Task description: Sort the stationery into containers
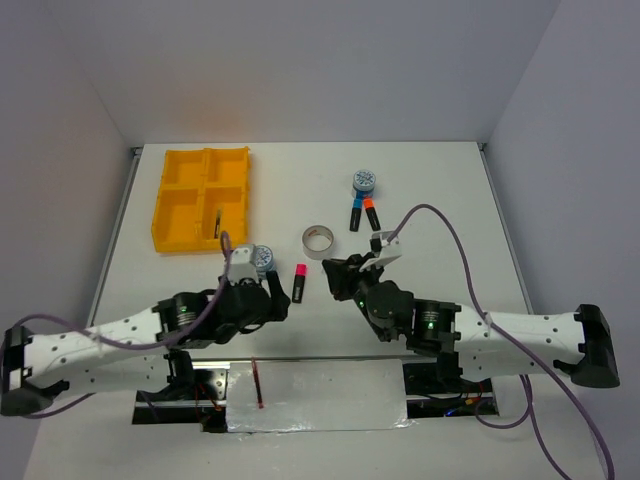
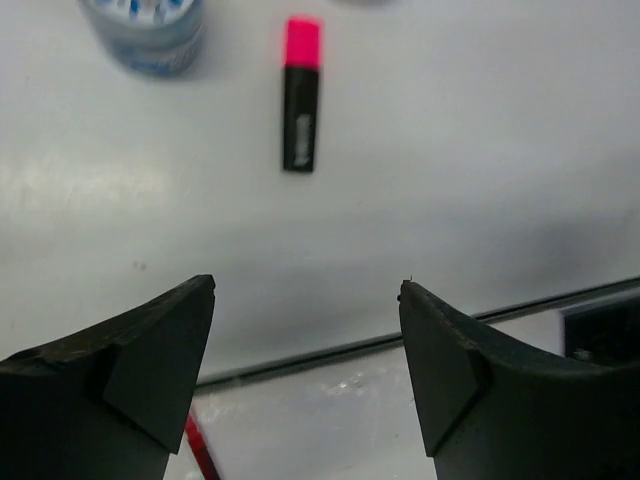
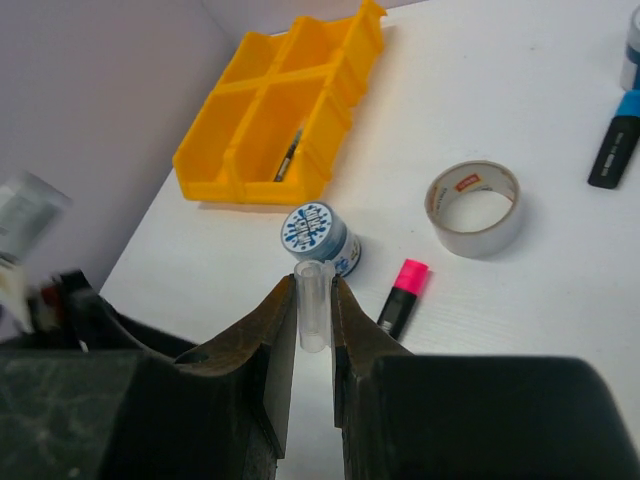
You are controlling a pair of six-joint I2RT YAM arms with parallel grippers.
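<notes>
My right gripper is shut on a small translucent white cylinder (image 3: pixel 314 310). My left gripper is open over the table's front edge, where a red pen (image 2: pixel 200 445) lies below. A pink-capped highlighter (image 2: pixel 300 120) lies between the two grippers in the top view, near a blue-lidded jar (image 3: pixel 310 232) and a tape roll (image 3: pixel 473 235). A blue-capped marker (image 1: pixel 356 216) and an orange-capped marker (image 1: pixel 371 216) lie by another jar (image 1: pixel 364 181) at the back. The yellow four-compartment tray (image 1: pixel 170 235) stands back left, a pen (image 3: pixel 288 155) in one compartment.
The table's right and back middle are mostly clear. Walls stand at the sides and back. Along the front edge is a strip covered with a shiny sheet (image 1: pixel 316 395). Purple cables hang from both arms.
</notes>
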